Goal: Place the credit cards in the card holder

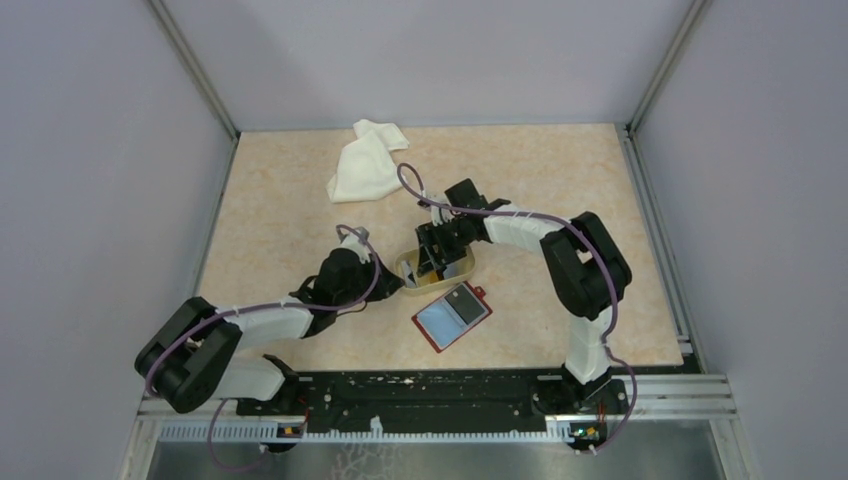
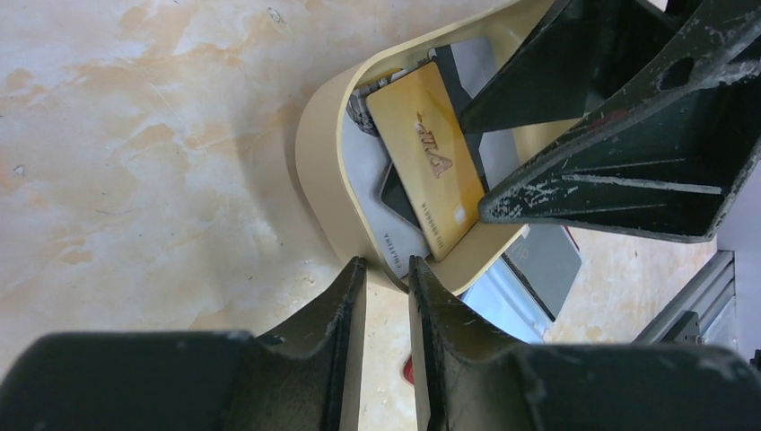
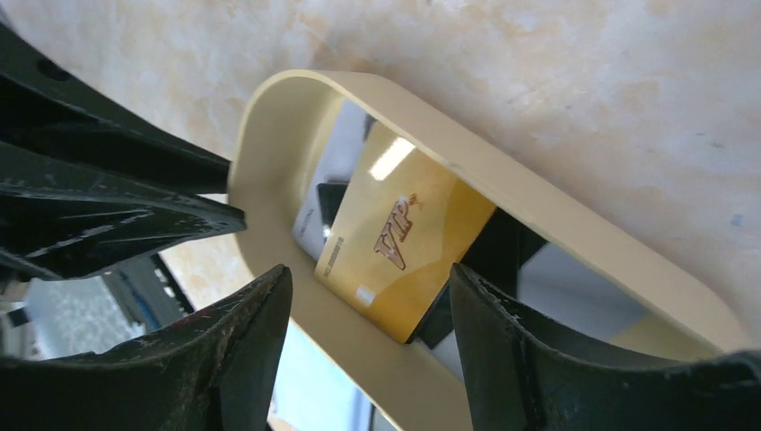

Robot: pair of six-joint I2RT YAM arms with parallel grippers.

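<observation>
A shallow cream tray (image 1: pixel 470 272) holds several cards. On top is a yellow card (image 3: pixel 395 235), lying tilted over dark and pale cards, in both wrist views. My right gripper reaches into the tray, its fingers parted on either side of the yellow card's near end; nothing is clamped between them. My left gripper is at the tray's left end, fingers partly open with a narrow gap, the rim just beyond or within that gap; contact is hard to judge. The red-edged card holder (image 1: pixel 452 317), with a clear window and a dark panel, lies flat in front of the tray.
A crumpled white cloth (image 1: pixel 367 165) lies at the back of the table. The table's right side and back right are free. My two grippers work close together at the tray, with little room between them.
</observation>
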